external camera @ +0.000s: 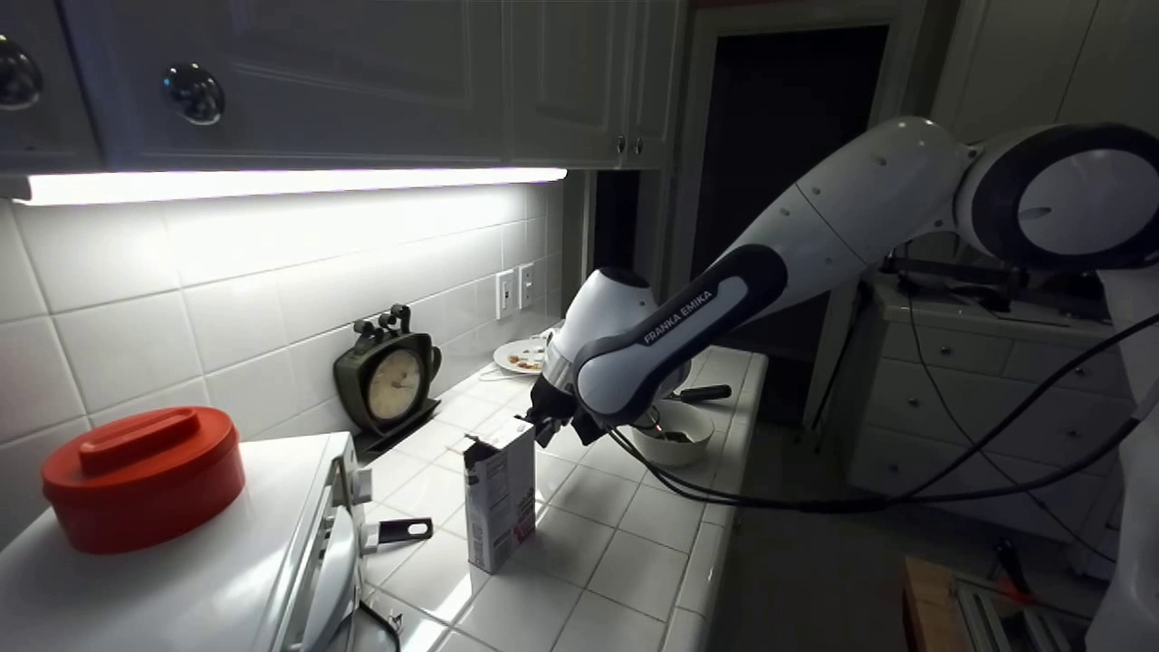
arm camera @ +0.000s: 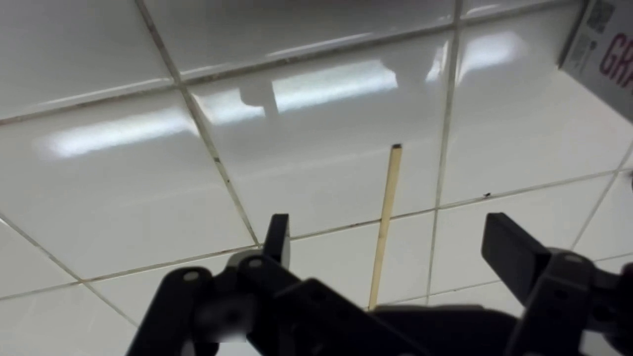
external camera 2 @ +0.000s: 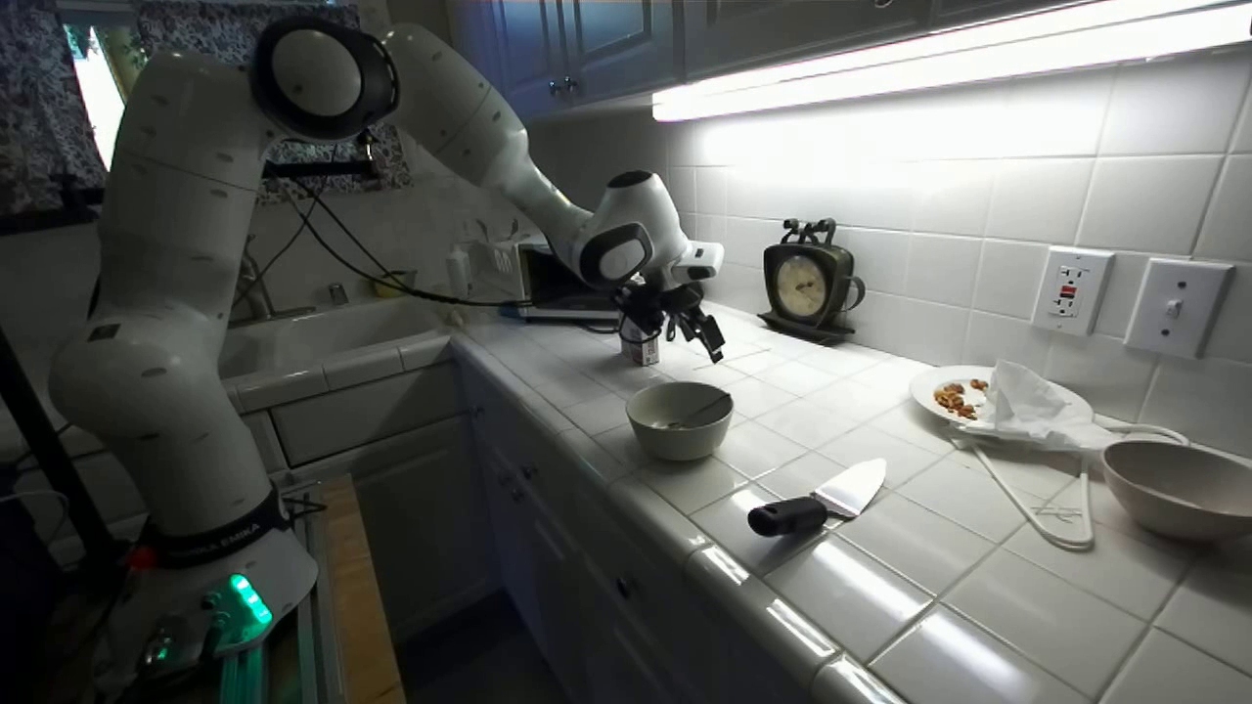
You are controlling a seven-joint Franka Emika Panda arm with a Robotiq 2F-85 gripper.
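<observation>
In the wrist view, a thin pale wooden stick point(arm camera: 386, 210) with a dark tip lies on the white tiled counter. My gripper stands open above the counter, one black finger point(arm camera: 277, 240) to the stick's left and the other point(arm camera: 513, 255) well to its right. Nothing is held; the stick's near end is hidden by the gripper body. From exterior view 1, the gripper is just behind an upright cardboard box point(external camera: 502, 494) with an open top. A corner of that box point(arm camera: 608, 53) shows at the wrist view's upper right.
A bowl with a utensil in it point(external camera 2: 678, 424) sits near the counter's front edge. Farther along are a cake server point(external camera 2: 818, 503), a plate with food bits point(external camera 2: 927, 387) and a second bowl point(external camera 2: 1180, 487). An old-fashioned clock point(external camera 2: 810, 282) stands against the backsplash; a toaster oven bears a red lidded container point(external camera: 152, 489).
</observation>
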